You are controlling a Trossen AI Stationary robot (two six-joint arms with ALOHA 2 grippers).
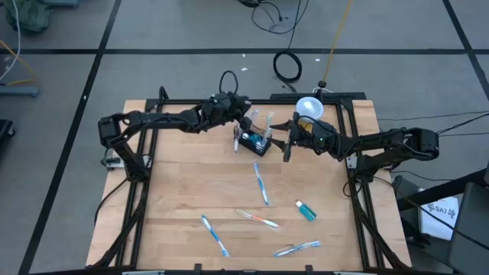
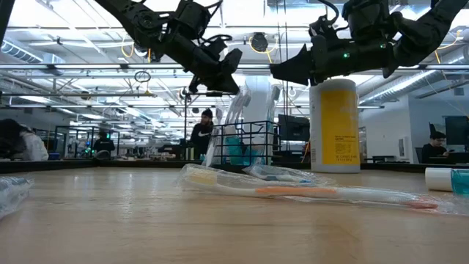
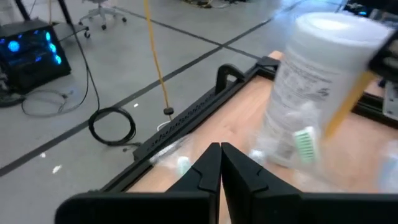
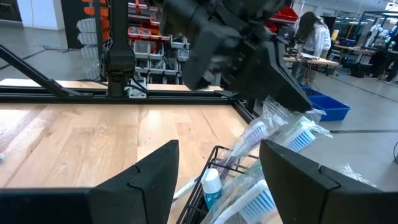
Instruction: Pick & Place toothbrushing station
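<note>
A black wire basket (image 1: 253,142) at the back middle of the table holds several wrapped toothbrushes (image 4: 254,202) and a small white-capped bottle (image 4: 211,185). My left gripper is above it with its fingers pressed together, nothing between them. The wrapped brush heads stand behind those fingers, blurred. To the right of the basket my right gripper stands open, its fingers apart, with brushes and bottle showing through the gap. Loose on the table lie several wrapped toothbrushes, among them an orange one (image 1: 260,220), and a teal bottle (image 1: 306,210).
A tall white canister with a yellow label (image 2: 337,125) stands close by the right arm, at the back. The black frame (image 1: 267,101) bounds the table. Bare wood lies left of the basket and between the loose items.
</note>
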